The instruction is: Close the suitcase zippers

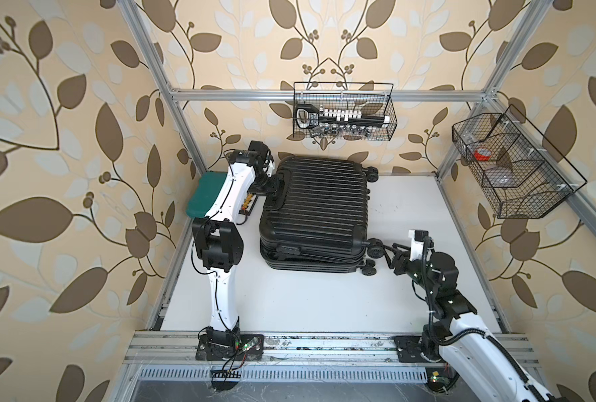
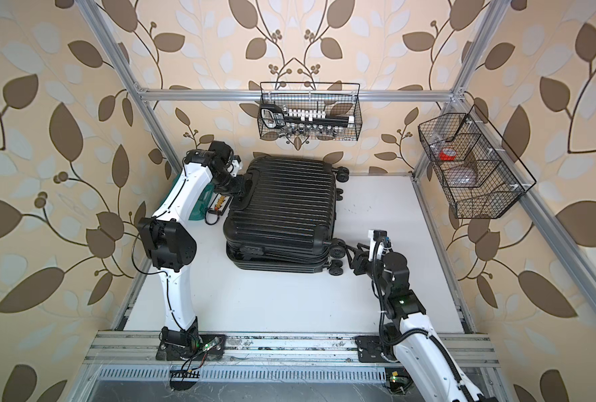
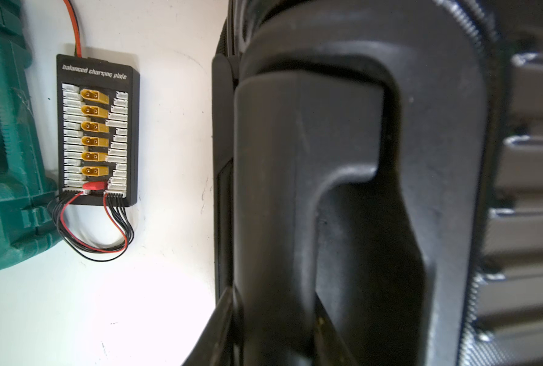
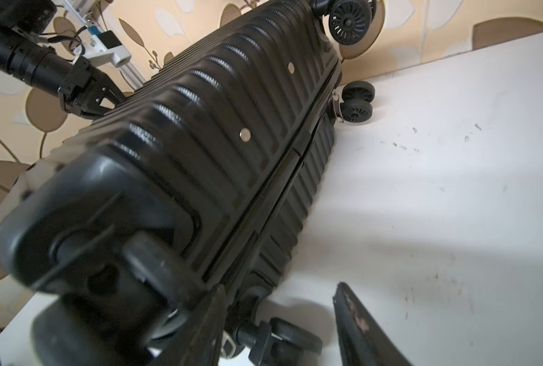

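Note:
The black ribbed suitcase [image 1: 314,207] lies flat on the white table, its front-left edge showing a dark gap between the two halves. My left gripper is shut on the suitcase's side handle [image 3: 277,201], one finger on either side. At the front-right corner, my right gripper stands part open, its fingers pointing at the wheels; a caster wheel [image 4: 286,341] shows between and beyond them. The zipper seam [image 4: 298,155] runs along the wheel side. A metal zipper pull [image 4: 337,106] hangs at its far end; another metal loop [image 4: 227,345] shows beside the right gripper's left finger.
A green case [image 3: 9,152] and a charging plate [image 3: 97,131] with wires lie left of the suitcase. Wire baskets [image 1: 344,110] hang on the back and right walls. The table is clear in front and at right.

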